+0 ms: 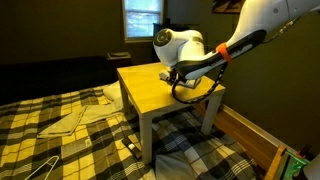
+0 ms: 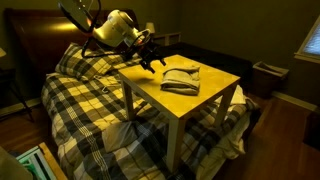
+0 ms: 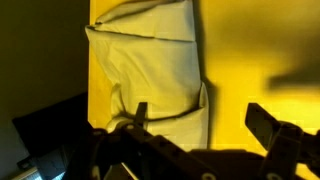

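A pale folded cloth (image 2: 182, 80) lies on the small square table (image 2: 225, 79). In the wrist view the cloth (image 3: 155, 65) fills the middle left, with its layers and one edge reaching the table's rim. My gripper is open, its fingers wide apart, one over the cloth and the other over bare tabletop. Seen from exterior view 2, the gripper (image 2: 152, 66) is above the tabletop beside the cloth. The arm hides part of the cloth in exterior view 1.
A bed with a checked blanket (image 1: 50, 125) stands beside the table, with loose cloths (image 1: 65, 122) and a dark small object (image 1: 131, 147) on it. The near part of the tabletop (image 1: 150, 95) is bare. A window (image 1: 142, 18) is at the back.
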